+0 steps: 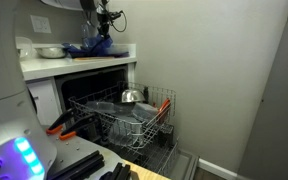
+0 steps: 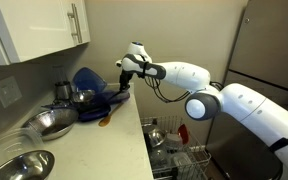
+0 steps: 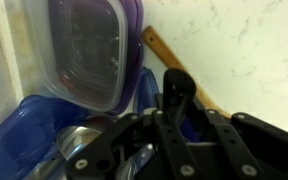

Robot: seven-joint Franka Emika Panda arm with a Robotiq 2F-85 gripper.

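In the wrist view a dark, rounded handle-like piece (image 3: 178, 86) sticks out between the fingers of my gripper, which is shut on it. Blue material shows beside and under it; whether the two are one object I cannot tell. Seen from outside, the gripper (image 2: 126, 83) points down over the far end of the counter, close to a pile of blue items (image 2: 102, 104). Blue material (image 1: 101, 46) rises just below the gripper in the first exterior view. The held thing's lower part is hidden.
A clear container with a blue rim (image 3: 89, 50) and a wooden utensil (image 3: 174, 62) lie near the gripper. Metal bowls (image 2: 51, 122) line the counter's wall side. Below stands an open dishwasher rack (image 1: 124, 112) with dishes. The counter's front half (image 2: 102, 150) is bare.
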